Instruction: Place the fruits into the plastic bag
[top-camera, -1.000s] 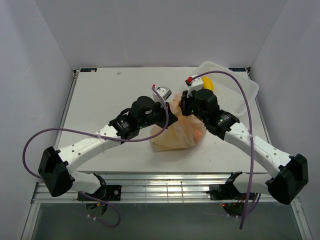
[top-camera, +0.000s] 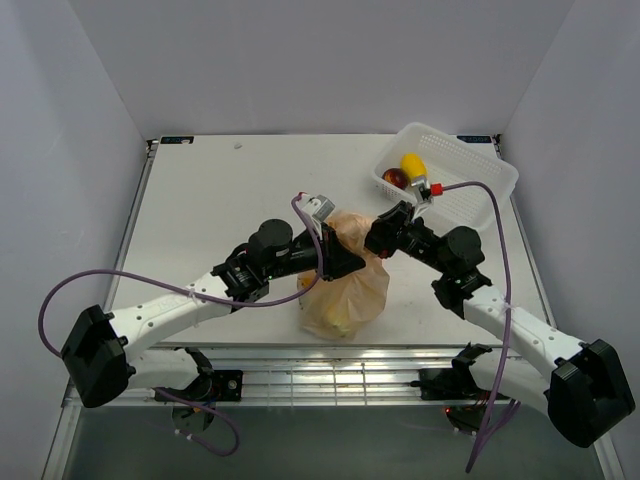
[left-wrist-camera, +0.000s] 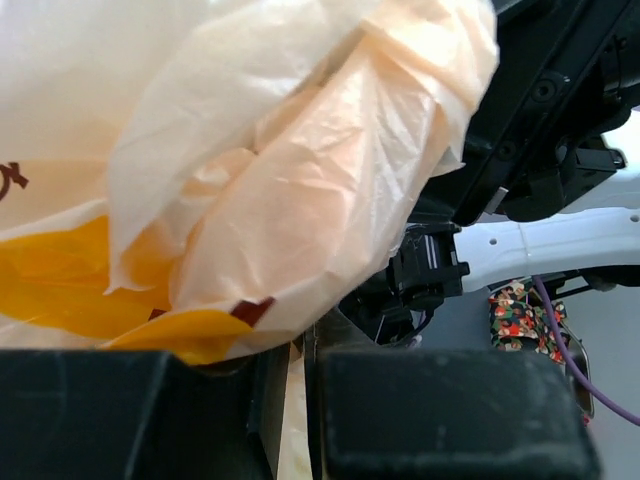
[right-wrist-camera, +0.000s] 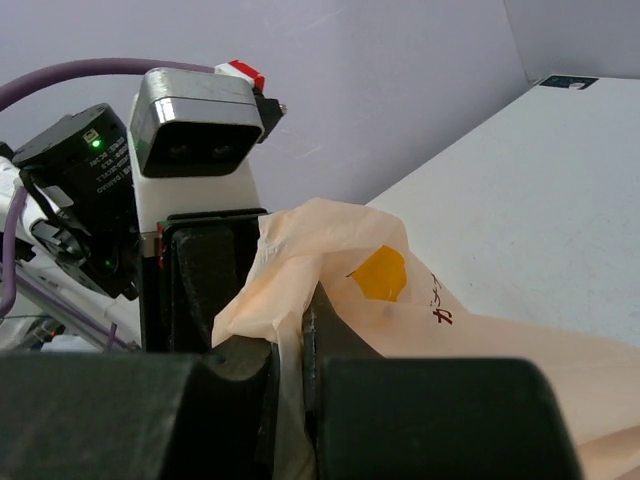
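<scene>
A peach plastic bag (top-camera: 350, 300) hangs between the grippers at the table's front middle, with pale yellow shapes showing through its bottom. My left gripper (top-camera: 345, 262) is at its top left; in the left wrist view crumpled bag (left-wrist-camera: 290, 200) fills the space above its fingers, and whether they grip it is unclear. My right gripper (top-camera: 378, 245) is shut on the bag's top right edge, which runs between its fingers in the right wrist view. A white basket (top-camera: 480, 160) at the back right holds a yellow fruit (top-camera: 414, 165) and a red apple (top-camera: 395, 178).
The left and back-middle table (top-camera: 200, 220) is clear. Side walls stand beyond both table edges. A metal rail (top-camera: 300, 370) runs along the front edge, below the bag.
Both grippers have moved down and toward the front, the right one also slightly right. The bag's bottom now reaches nearer the front edge, and the basket's fruits are more exposed.
</scene>
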